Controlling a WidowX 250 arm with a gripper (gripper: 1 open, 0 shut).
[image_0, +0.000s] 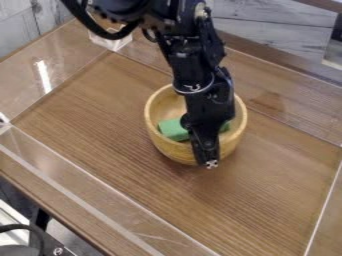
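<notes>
A round yellow-tan bowl stands on the wooden table, with a green block inside it, partly hidden by my black arm. My gripper reaches over the bowl, its tips low at the bowl's front side. It looks shut, though what lies between its fingers is hidden.
The wooden table is clear to the left, right and front of the bowl. A white object stands at the back left. Pale boards border the back, and cables lie at the lower left, off the table.
</notes>
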